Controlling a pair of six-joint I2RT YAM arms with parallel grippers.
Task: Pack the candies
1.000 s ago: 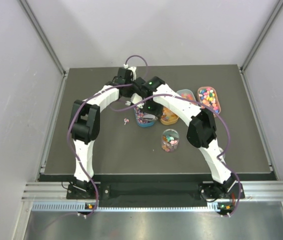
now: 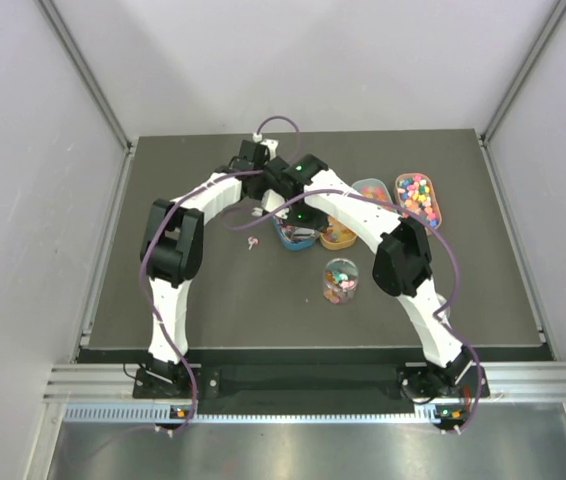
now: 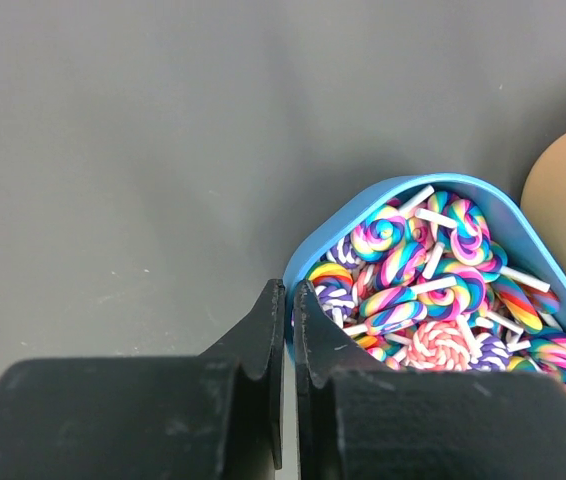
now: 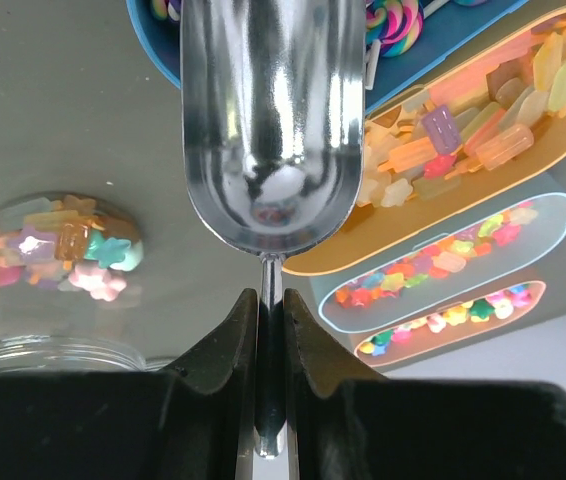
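Observation:
My left gripper is shut on the rim of the blue container (image 3: 348,212), which holds many striped lollipops (image 3: 441,270). In the right wrist view my right gripper is shut on the thin handle of a metal scoop (image 4: 273,120). The scoop's shiny blade reaches over the blue container, and no candy shows on the blade. A clear round jar (image 2: 341,281) with some candies inside stands nearer the front. From above, both grippers are largely hidden by the arms, which meet over the blue container.
Beside the blue container is an orange container (image 4: 325,254) of jelly candies. Past it come a pale blue container (image 4: 563,212) and a pink-orange one (image 2: 400,184) with colourful candies. A loose lollipop (image 2: 253,242) lies to the left. The front of the table is clear.
The blue container has shifted slightly to the right, with the left arm moving along. Fewer lollipops show in it from above. The right arm is nearly unchanged.

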